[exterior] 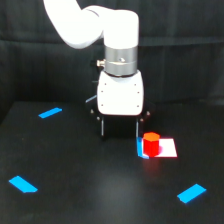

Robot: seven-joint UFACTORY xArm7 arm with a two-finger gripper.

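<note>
A small red block [151,144] rests on the dark table, over a pale pink patch [169,148] with a blue strip [139,147] along its left side. Above and to the left of the block is my gripper [120,126], pointing down. Its dark fingers are spread wide, and nothing shows between them. The right finger [137,126] looks close to the blue strip in this view, but its height above the table is hard to judge.
Blue tape marks lie at the back left [50,113], front left [23,184] and front right [191,193]. Most of the dark tabletop [95,185] is bare. A dark curtain [180,70] hangs behind.
</note>
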